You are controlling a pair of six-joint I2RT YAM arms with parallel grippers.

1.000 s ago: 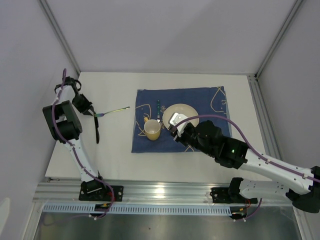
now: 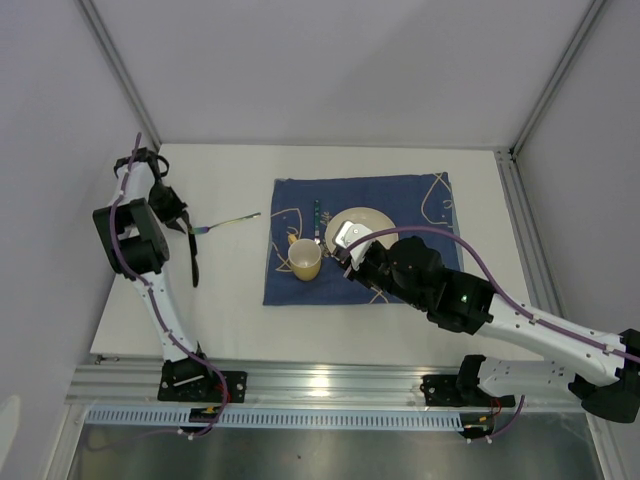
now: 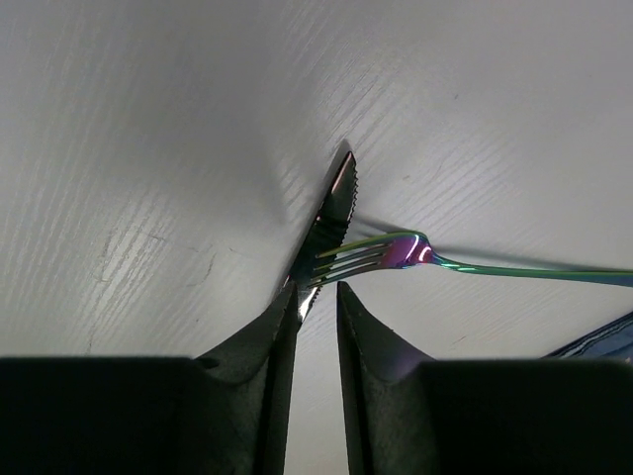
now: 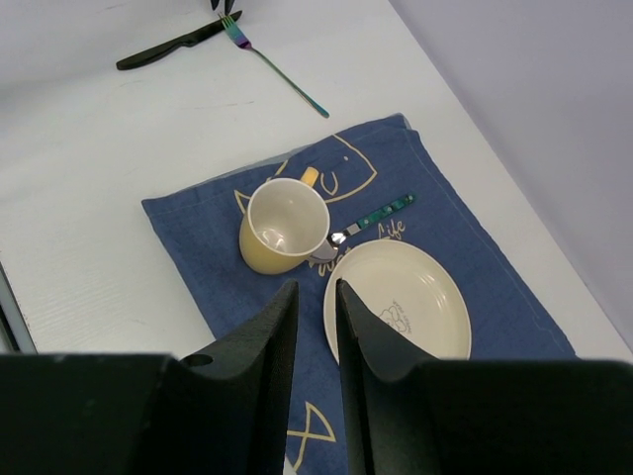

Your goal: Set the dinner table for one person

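At the table's left, a dark serrated knife lies with the tines of a rainbow-coloured fork resting across it. My left gripper hovers above their crossing, its fingers slightly apart; I see nothing gripped. On the blue placemat sit a cream plate, a cream mug with a yellow handle, and a green-handled utensil whose head is partly hidden by the mug. Over the plate's lower left side, my right gripper also stands narrowly open, with no object held.
Bare white table lies between the cutlery and the placemat. Grey walls border the far and side edges. My right arm covers the lower right of the placemat and table.
The left gripper shifted slightly. The knife and fork lie where they were. The right wrist moved only a little.
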